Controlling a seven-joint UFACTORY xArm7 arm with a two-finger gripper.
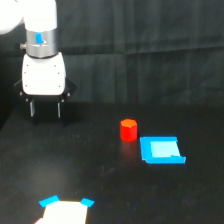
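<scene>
At the upper left my white gripper points down, its two dark fingers apart with nothing seen between them. A small red block stands on the dark table, well to the right of the gripper. Just right of the block lies a flat square piece with a bright blue border and a pale middle. Along the bottom edge is a whitish object with blue corners, partly cut off by the frame.
The dark table is bare between the gripper, the red block and the bottom edge. A black curtain hangs behind it. A little red shows at the lower left edge of the whitish object.
</scene>
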